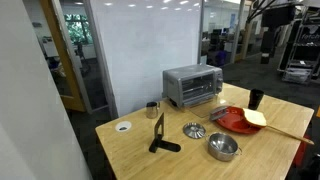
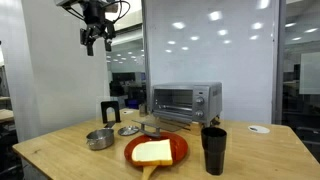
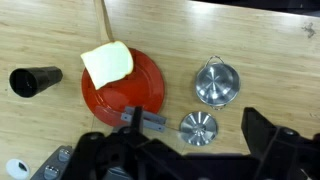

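My gripper is open, its dark fingers wide apart with nothing between them. It hangs high above the table in exterior view 2, at the upper left (image 2: 98,46). Below it in the wrist view lie a small metal pot (image 3: 217,84) and a round metal lid (image 3: 198,128). A red plate (image 3: 140,88) sits to their left. Over the plate's edge rests a pale, square, bread-like piece (image 3: 107,63), with a wooden handle (image 3: 102,20) reaching beyond the plate. A tall black cup (image 3: 36,80) stands beside the plate.
A silver toaster oven (image 1: 193,85) stands at the table's back. A grey strip-like tool (image 3: 146,121) lies by the plate. In exterior view 1, a black upright object (image 1: 159,132) and a metal canister (image 1: 152,109) stand to the left. The table (image 1: 190,165) is bare at its front left.
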